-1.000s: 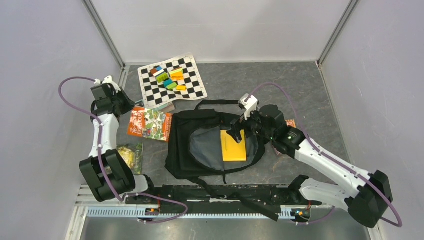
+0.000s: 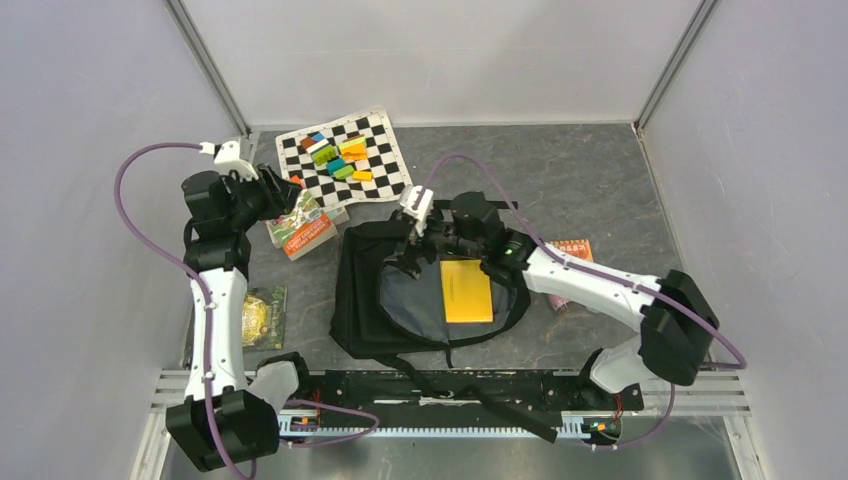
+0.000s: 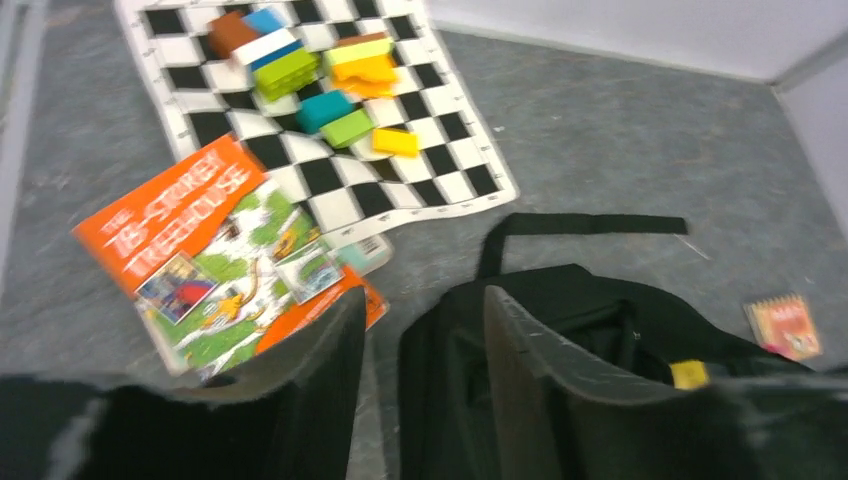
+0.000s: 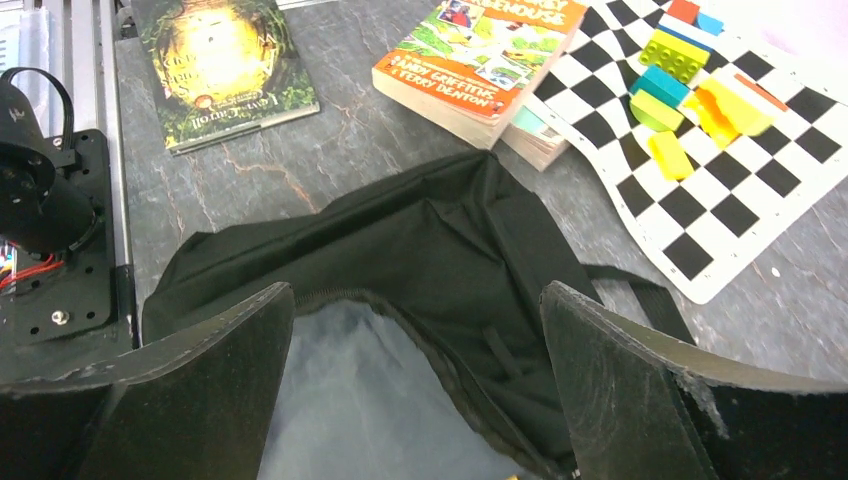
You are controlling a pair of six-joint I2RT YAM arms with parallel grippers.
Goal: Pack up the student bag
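The black bag (image 2: 355,320) lies open in the centre with a yellow book (image 2: 466,292) inside. My left gripper (image 2: 283,190) is part open above the orange treehouse book (image 3: 215,260) at upper left; its fingers show apart, nothing held. A second book peeks from under it. My right gripper hangs open over the bag, empty between its fingers. A dark green illustrated book (image 4: 225,60) lies at the left front.
A checkered mat (image 2: 300,160) with several coloured bricks sits at the back left. A spiral notebook (image 3: 783,325) lies right of the bag. The back-right floor is clear; walls stand on the sides and back.
My left gripper has risen and moved right, away from the orange book, which has shifted and turned. My right gripper has moved left over the bag.
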